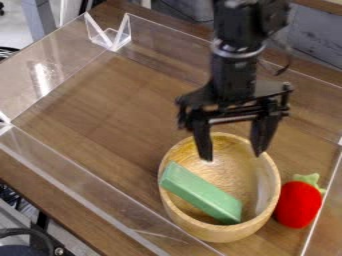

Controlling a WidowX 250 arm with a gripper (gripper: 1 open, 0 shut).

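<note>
My black gripper (233, 136) hangs over the back rim of a pale wooden bowl (251, 222), its dark fingers spread open. A light green block (201, 194) lies tilted in the front left of the bowl. A red toy strawberry (299, 204) with green leaves sits outside the bowl, to its right.
The wooden table (94, 115) is clear to the left of and behind the bowl. Transparent plastic walls run along its edges. Cables lie off the table at the lower left.
</note>
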